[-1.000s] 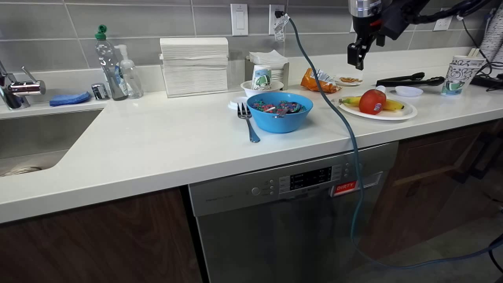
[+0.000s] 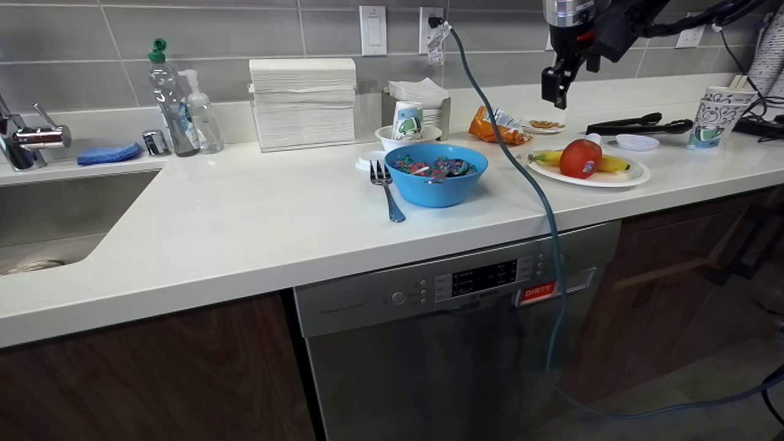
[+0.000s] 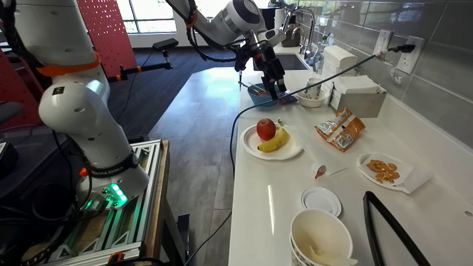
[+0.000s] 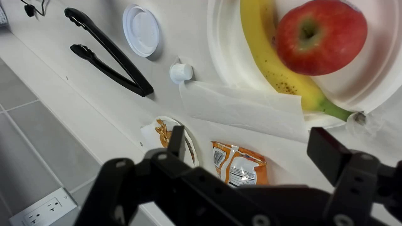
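Observation:
My gripper is open, its two dark fingers wide apart with nothing between them. In exterior view 1 the gripper [image 2: 556, 88] hangs above the back right of the counter. Below it in the wrist view are an orange snack bag [image 4: 241, 165] and a paper plate of pretzels [image 4: 163, 132], partly hidden by a finger. A red apple [image 4: 322, 37] and a yellow banana [image 4: 260, 49] share a white plate [image 4: 222, 56]. A blue bowl [image 2: 435, 192] of wrapped candies stands on the counter, with a fork [image 2: 390, 192] beside it.
Black tongs [image 4: 116, 56], a white lid [image 4: 141, 30] and a small capped tube [image 4: 181, 72] lie nearby. A blue cable [image 2: 540, 195] runs across the counter's front. A paper cup [image 3: 321, 230] stands at the near end. Counter between sink and bowl is clear.

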